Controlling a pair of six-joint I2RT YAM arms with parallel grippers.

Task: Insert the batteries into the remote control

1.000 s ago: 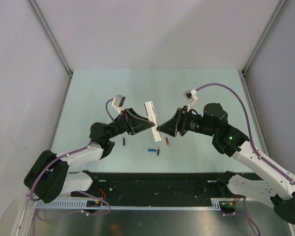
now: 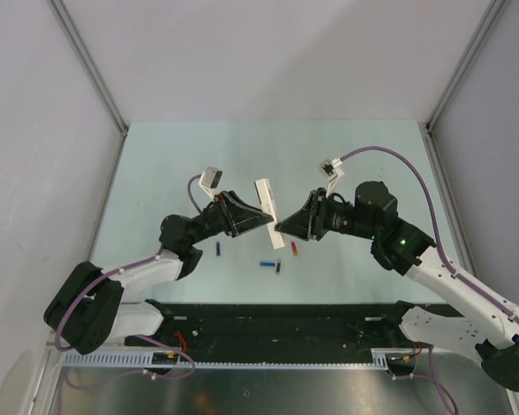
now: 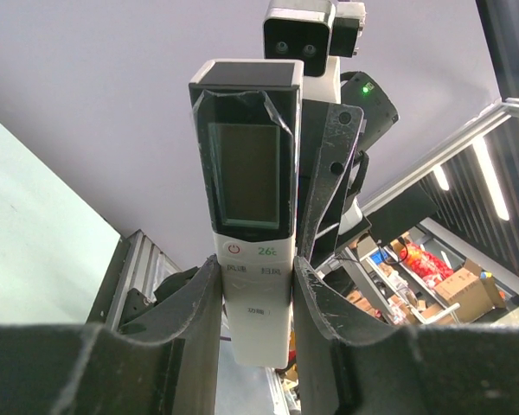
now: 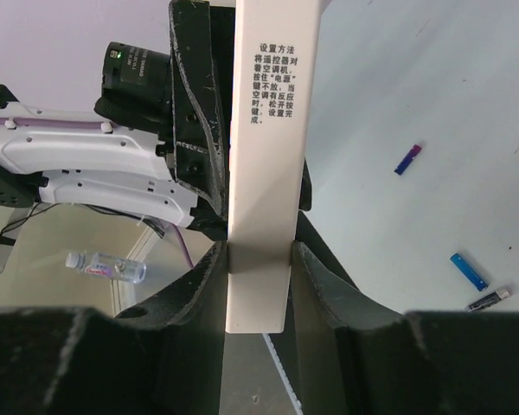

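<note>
The remote control (image 2: 268, 207) is held upright in the air between both grippers. In the left wrist view its front, with screen and buttons (image 3: 251, 181), faces my left gripper, which is shut on it. In the right wrist view its white back (image 4: 268, 164), printed with text, fills the middle, with fingers of my right gripper at both sides of its lower part; whether they grip it I cannot tell. Batteries lie on the table: a blue one (image 4: 469, 271), a dark one (image 4: 490, 299), a purple one (image 4: 407, 159) and a red one (image 2: 294, 248).
The pale table (image 2: 346, 147) is mostly clear behind the arms. Another small dark battery (image 2: 218, 248) lies left of the remote, below the left arm. A plastic bottle (image 4: 104, 265) is visible beyond the table in the right wrist view.
Both arms have shifted very slightly over the last second, the right one a little leftward toward the remote. The batteries have not moved.
</note>
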